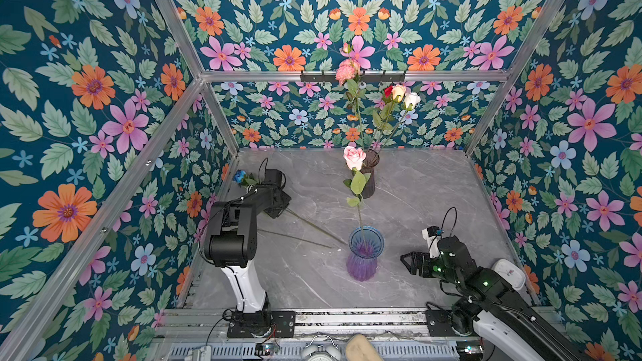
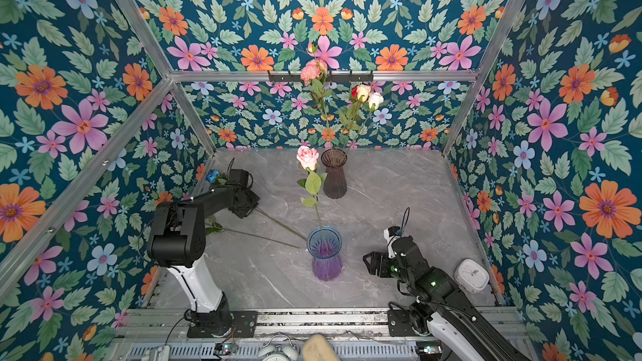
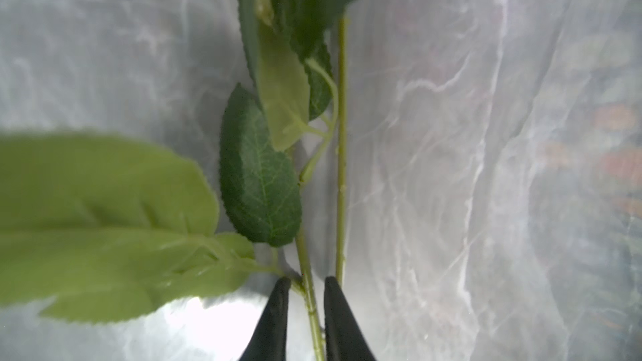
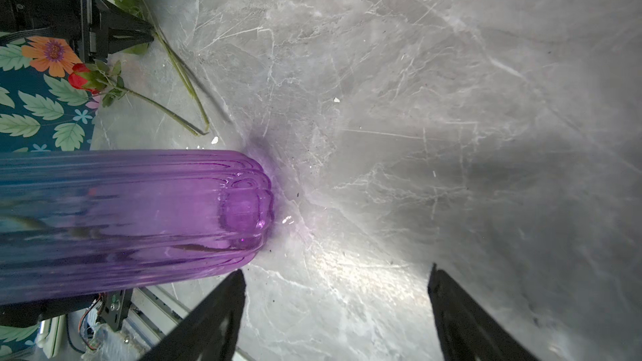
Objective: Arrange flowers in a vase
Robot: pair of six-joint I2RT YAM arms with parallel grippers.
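The blue-purple vase (image 1: 361, 264) stands upright at the middle front with a pink rose (image 1: 353, 157) in it. On the left of the table lie a blue flower (image 1: 238, 175), partly hidden by the left arm, and a red rose (image 4: 83, 79). Their stems lie on the table, pointing toward the vase. Over a white rose's stem (image 3: 305, 264) is my left gripper, fingers narrowly parted; the stem runs between its fingers with a visible gap. Right of the vase, my right gripper is open and empty.
A dark ribbed vase (image 2: 335, 184) with several flowers stands at the back. A white container (image 2: 472, 275) sits at the right, beside the right arm. Bare table lies at the back right.
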